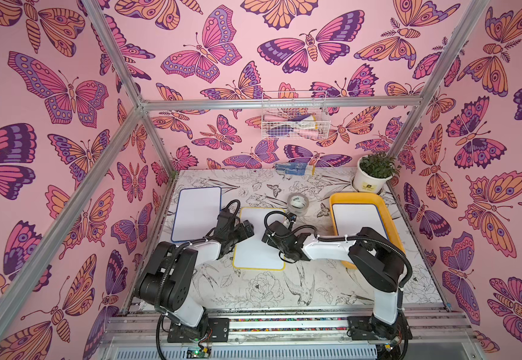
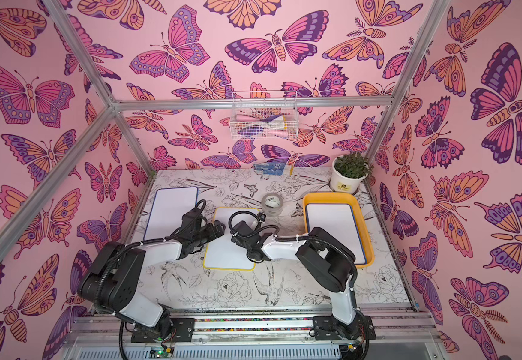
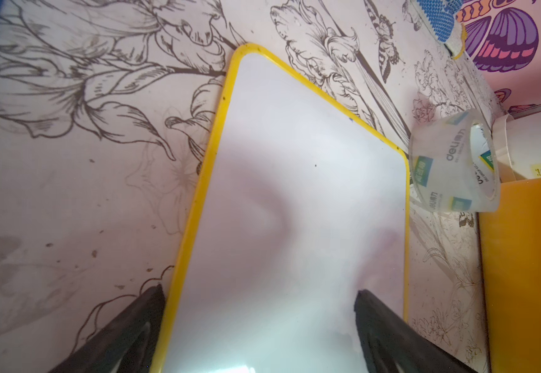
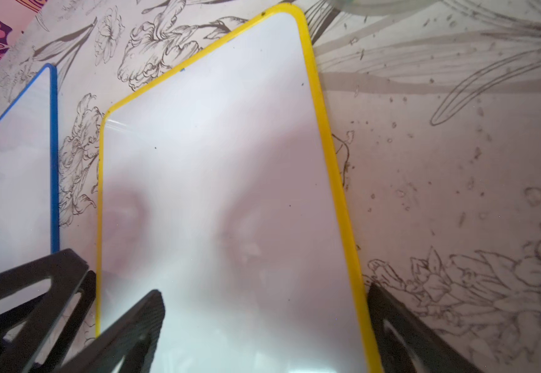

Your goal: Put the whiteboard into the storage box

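The yellow-edged whiteboard (image 1: 259, 255) lies flat in the middle of the table. My left gripper stands open low over its left part, and in the left wrist view one of its fingers (image 3: 130, 332) is close by the board's left yellow edge. From the other side my right gripper hangs open over the board, with one finger (image 4: 388, 317) at the right yellow edge. Whether the fingers touch the edges I cannot tell. The yellow storage box (image 2: 367, 231) is on the right, with a blue-edged whiteboard (image 2: 333, 223) inside it.
Another blue-edged whiteboard (image 1: 198, 210) lies at the left, near the left arm. A tape roll (image 1: 297, 204) sits behind the right gripper. Farther back are a potted plant (image 1: 370, 177) and a blue packet (image 1: 291, 168). The front strip of table is clear.
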